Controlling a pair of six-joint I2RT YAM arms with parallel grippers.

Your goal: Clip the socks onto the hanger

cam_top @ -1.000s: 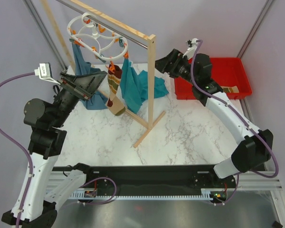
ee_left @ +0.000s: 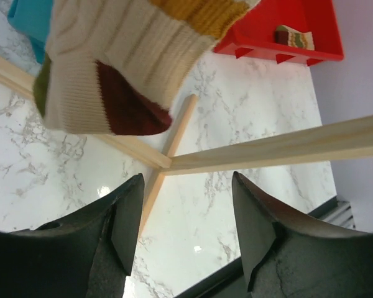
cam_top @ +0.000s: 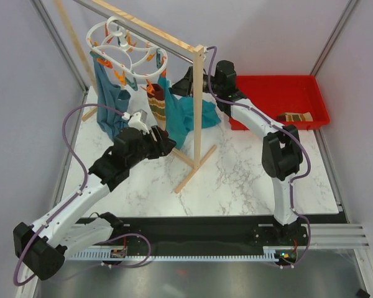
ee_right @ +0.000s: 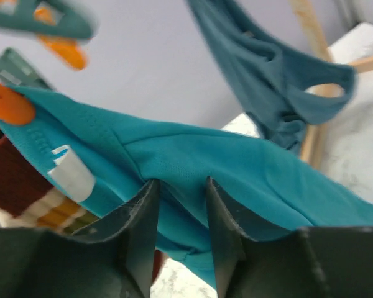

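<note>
A white round hanger (cam_top: 137,68) with orange and teal clips hangs from the wooden rack. From it hangs a striped sock (cam_top: 156,102), brown, yellow and cream, beside a teal cloth (cam_top: 173,118). In the left wrist view the sock's cream part (ee_left: 112,81) fills the upper left, above my left gripper, which stands open with nothing between its fingers. My right gripper is partly open close to the teal cloth (ee_right: 224,161); whether any cloth lies between its fingers is unclear. An orange clip (ee_right: 9,104) sits at that cloth's upper end.
A wooden post (cam_top: 198,112) stands right of the hanging things, close to both grippers. A red bin (cam_top: 273,93) at the back right holds another striped sock (cam_top: 296,117). Blue-grey cloth (cam_top: 110,99) hangs at the left. The front right table is clear.
My left gripper has moved right and down, beneath the hanger. The right gripper has moved left, past the post to the teal cloth. The hanger and its hanging things have swung slightly.
</note>
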